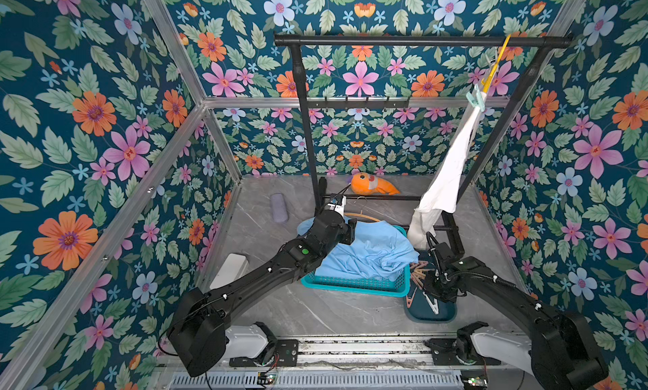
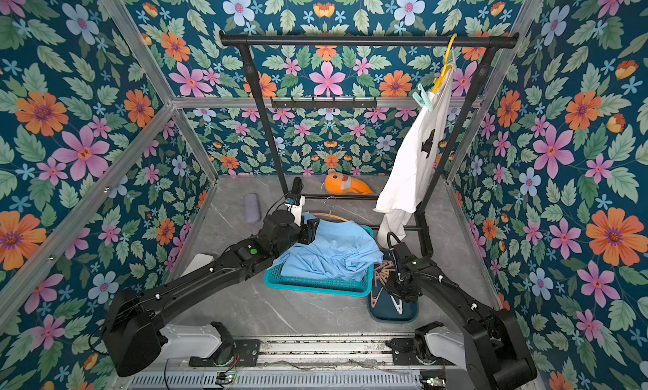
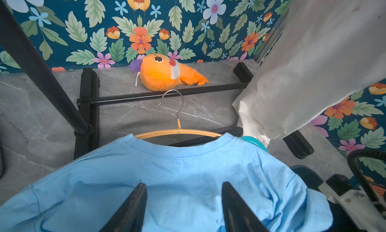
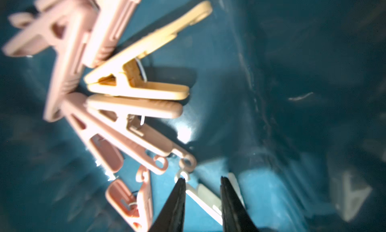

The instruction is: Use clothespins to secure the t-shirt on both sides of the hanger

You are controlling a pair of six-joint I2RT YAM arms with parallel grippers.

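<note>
A light blue t-shirt (image 1: 364, 251) lies over a teal basket (image 1: 354, 287), a wooden hanger (image 3: 193, 132) showing at its collar. My left gripper is over the shirt, fingertips apart; whether it grasps anything is hidden. My right gripper points down into a dark tray (image 4: 305, 111) of pink, yellow and white clothespins (image 4: 132, 107), its fingers part open above a white pin at the bottom of that view. A white garment (image 2: 405, 174) hangs on a yellow hanger (image 2: 447, 52) from the rack, with a mint clothespin (image 2: 422, 98) near its top.
The black rack (image 2: 303, 40) spans the back. An orange plush toy (image 3: 156, 77) lies behind its lower bar. A grey roll (image 1: 278, 207) and a white object (image 1: 228, 271) rest on the left floor, otherwise mostly clear. The hanging garment reaches down beside the tray.
</note>
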